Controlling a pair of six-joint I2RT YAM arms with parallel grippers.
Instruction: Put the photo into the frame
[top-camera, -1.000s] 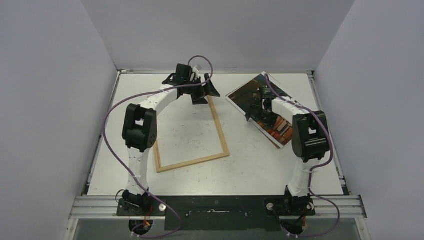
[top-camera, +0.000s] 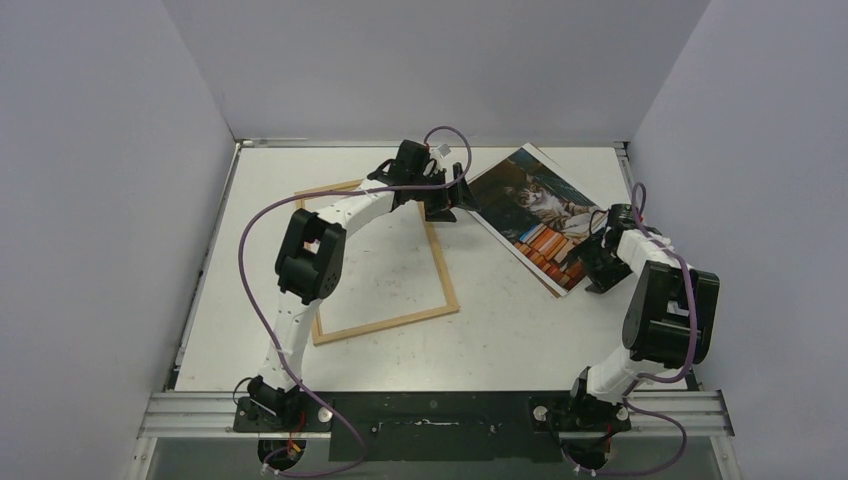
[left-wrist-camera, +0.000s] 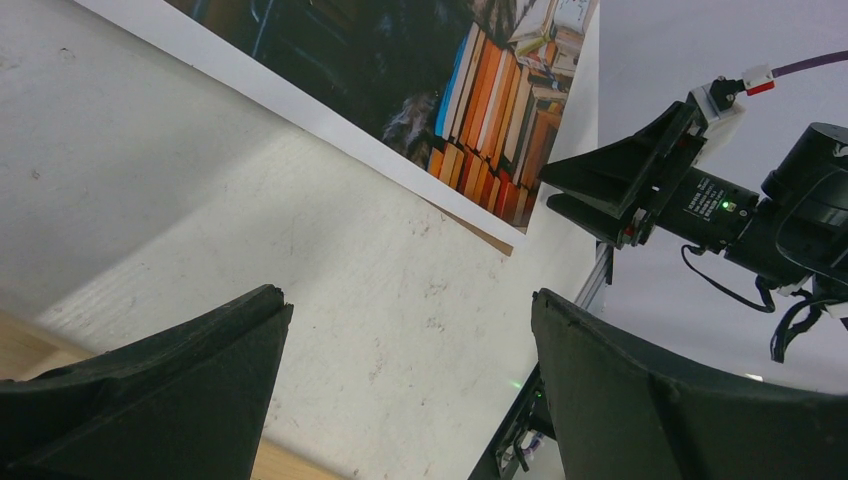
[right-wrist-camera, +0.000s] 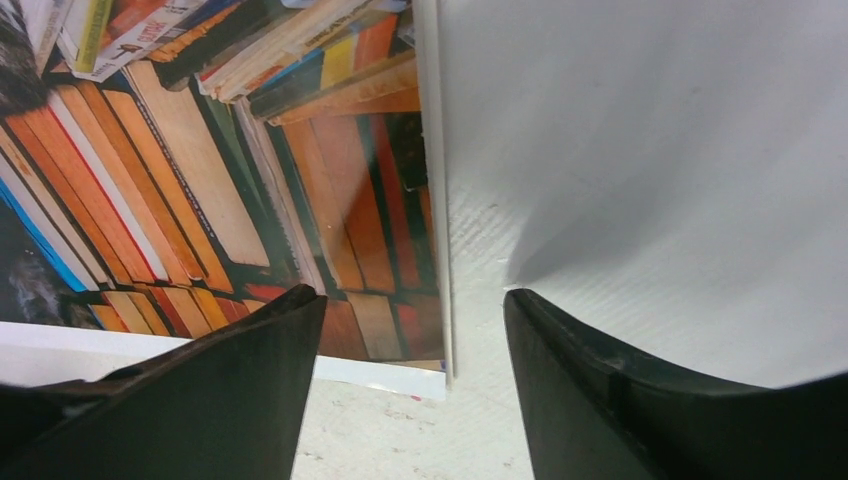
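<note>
A photo (top-camera: 530, 210) of a cat and books lies on brown backing at the right of the table. The wooden frame (top-camera: 437, 260) lies left of it. My left gripper (top-camera: 452, 200) hangs between frame and photo, near the photo's left corner, its fingers apart with nothing between them. My right gripper (top-camera: 595, 268) is over the photo's lower right; in the right wrist view its open fingers straddle the right edge of the photo (right-wrist-camera: 220, 180) near the corner with white border.
The table (top-camera: 510, 340) is clear in front of the photo. Grey walls close in the back and both sides, the right one near my right arm.
My right gripper has moved right and toward the front, from mid-photo to its right corner. My left gripper has moved right, from above the frame's edge toward the photo.
</note>
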